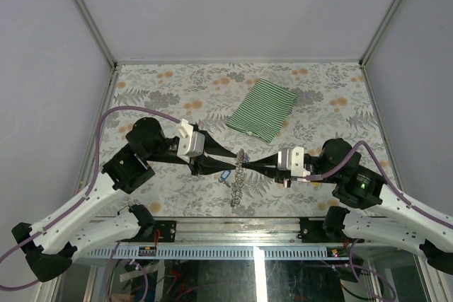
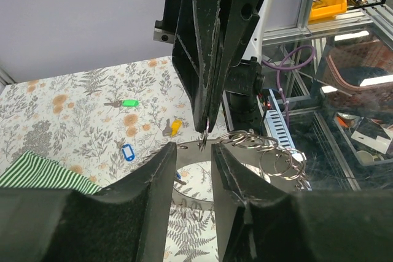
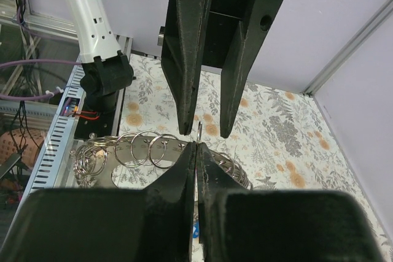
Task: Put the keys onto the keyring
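Observation:
The metal keyring [image 1: 238, 189] with its many rings hangs between my grippers near the middle; in the right wrist view its rings [image 3: 140, 151] spread sideways. My right gripper is shut at it, a thin silver piece standing up at its fingertips. My left gripper [image 1: 234, 160] is part open and faces that piece from the left, its fingertips just beside it; in the left wrist view the piece [image 2: 204, 138] shows beyond the gap between them. Loose keys lie on the mat, with blue [image 2: 128, 153], green [image 2: 129, 103] and yellow [image 2: 175, 126] heads.
A green striped cloth [image 1: 262, 108] lies behind the grippers on the floral mat [image 1: 163, 83]. Walls enclose the back and sides. A metal rail [image 1: 212, 224] runs along the front edge.

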